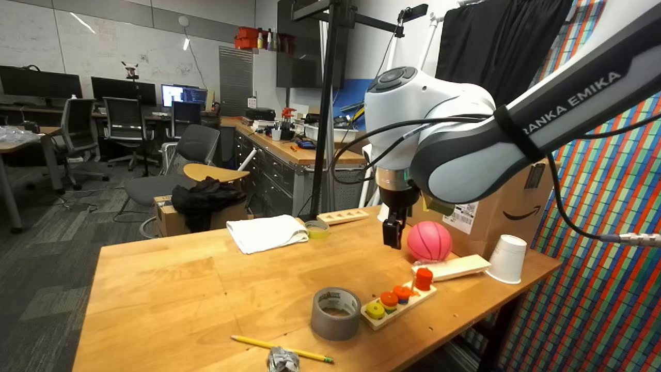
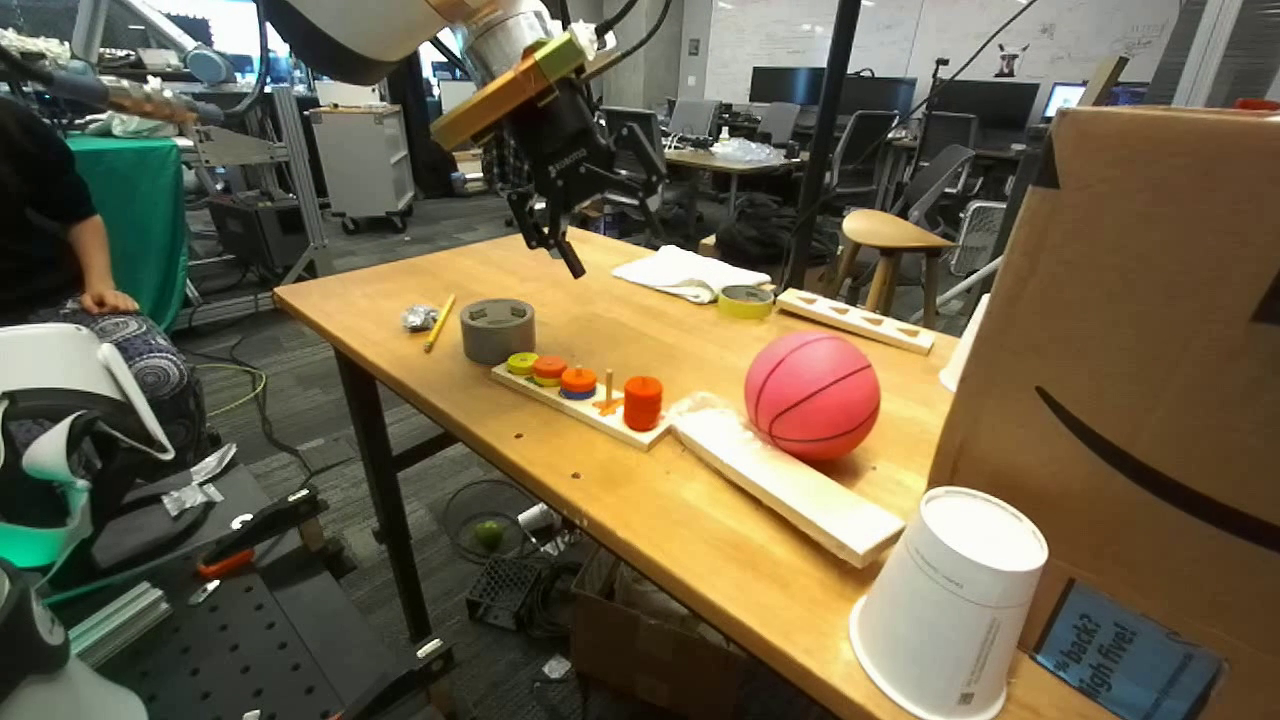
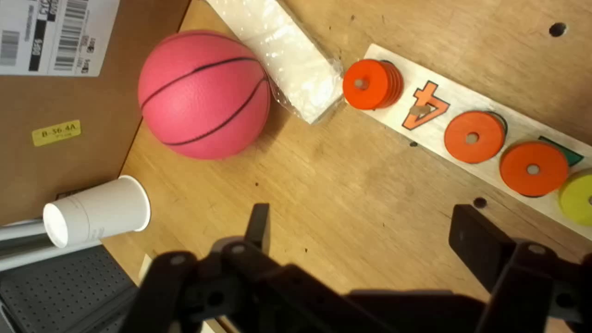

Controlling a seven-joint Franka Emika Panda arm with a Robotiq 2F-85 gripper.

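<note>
My gripper is open and empty, its two black fingers spread wide above bare wood. A pink ball (image 2: pixel 812 395) with black lines rests on the table, apart from the gripper and in front of the cardboard box. Wooden peg board (image 3: pixel 408 117) carries a stack of red-orange rings (image 3: pixel 373 84), more orange rings and a yellow-green ring (image 2: pixel 522 362). One peg, by the printed orange 4, stands bare. A plastic-wrapped pale wooden block (image 2: pixel 780 480) lies between the ball and the table's near edge, its end close to the peg board.
Grey tape roll (image 1: pixel 335 313), pencil (image 1: pixel 282 349) and crumpled foil (image 1: pixel 283 359) lie near the front. White cloth (image 1: pixel 267 233), yellow tape (image 1: pixel 317 230) and a holed wooden strip (image 1: pixel 342 216) sit farther back. White cup (image 1: pixel 507 259) and cardboard box (image 1: pixel 520 204) bound the right. The table's left half is mostly clear.
</note>
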